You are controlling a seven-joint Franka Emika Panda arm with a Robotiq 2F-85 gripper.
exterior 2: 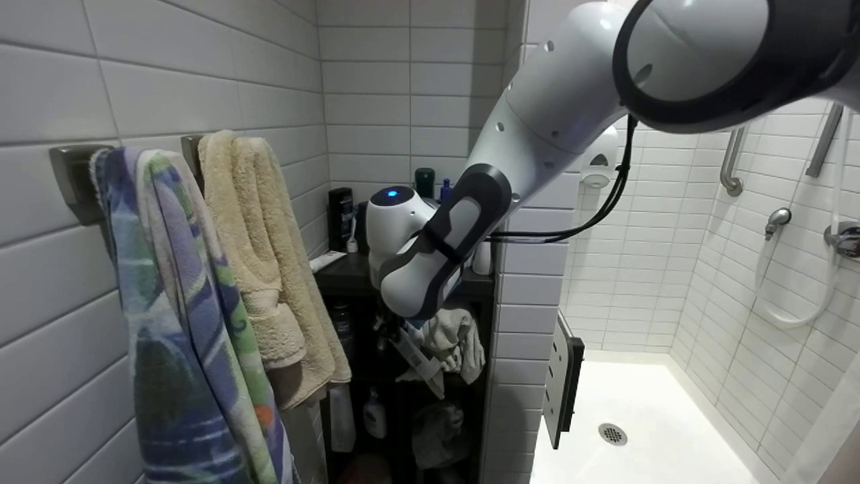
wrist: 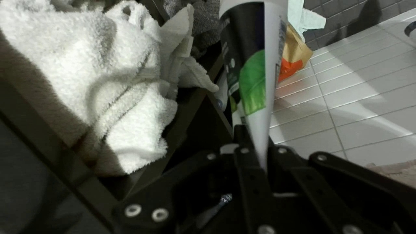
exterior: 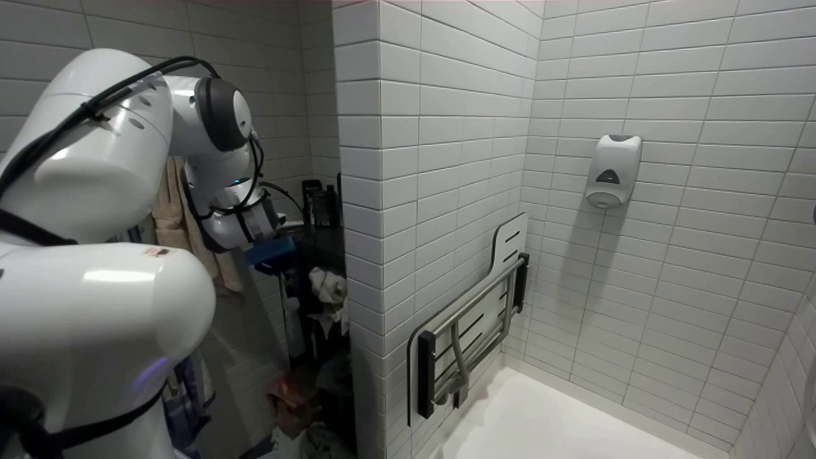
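In the wrist view my gripper is shut on the flat end of a white tube (wrist: 271, 78) with a black label and a green leaf. The tube's wider end points away from me, cut off by the top edge. In exterior view 2 the pale tube (exterior 2: 413, 353) slants down from beneath my wrist, in front of the dark shelf unit (exterior 2: 348, 274). Exterior view 1 shows my gripper's blue mount (exterior: 269, 250), with the fingers too dark to make out.
A crumpled white towel (wrist: 117, 78) lies on the shelf beside my gripper. Bottles, including a black one (exterior 2: 340, 218), stand on top. A beige towel (exterior 2: 258, 266) and a patterned towel (exterior 2: 181, 323) hang at the left. A tiled partition (exterior: 363, 229) borders the shelf.
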